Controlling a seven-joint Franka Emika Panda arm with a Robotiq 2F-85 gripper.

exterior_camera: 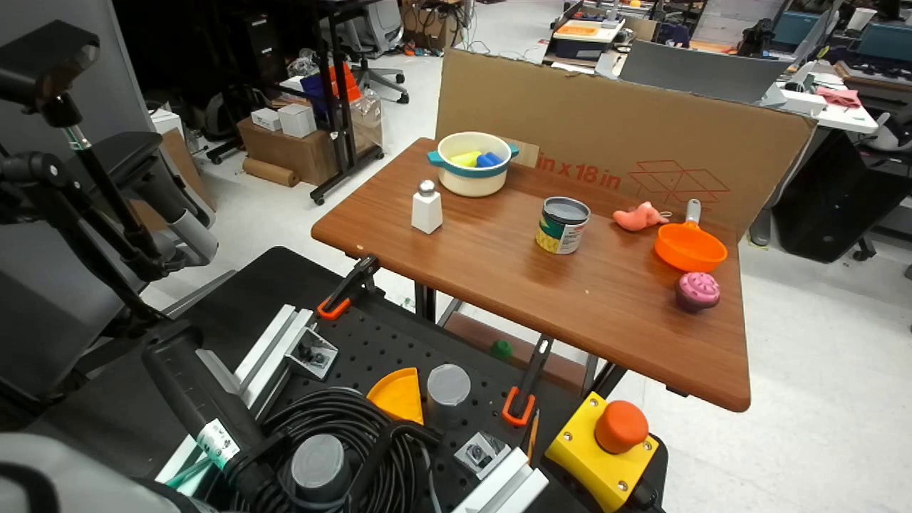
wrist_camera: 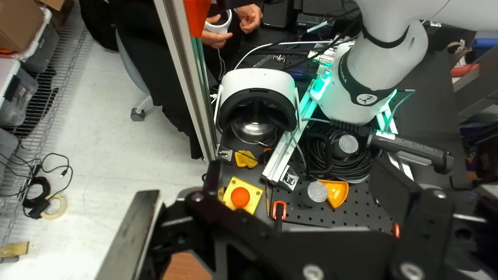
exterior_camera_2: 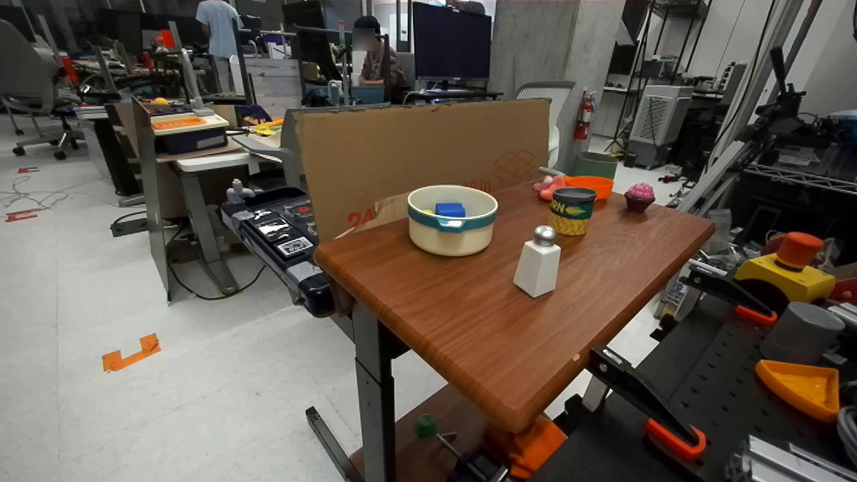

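My gripper stands open in the wrist view, its dark fingers wide apart and nothing held between them. It is away from the tabletop objects and out of both exterior views. On the brown table point(exterior_camera: 504, 248) stands a cream pot point(exterior_camera: 474, 183) with a teal band, holding a yellow and a blue item point(exterior_camera_2: 450, 209). Close to the pot is an upright white shaker point(exterior_camera: 427, 210) with a metal top. A corn can point(exterior_camera: 561, 227) occupies the middle. Toward the right are a pink-orange toy point(exterior_camera: 639, 217), an orange strainer-like pan point(exterior_camera: 690, 248) and a pink-topped cupcake point(exterior_camera: 697, 292).
A cardboard sheet point(exterior_camera: 598, 120) walls off the table's back edge. Black clamps point(exterior_camera: 530, 382) grip the pegboard bench's edge in front of the table. Beside the table, the black pegboard bench carries a yellow emergency-stop box point(exterior_camera: 598, 453) and coiled cables point(exterior_camera: 368, 453). The table's front middle is bare.
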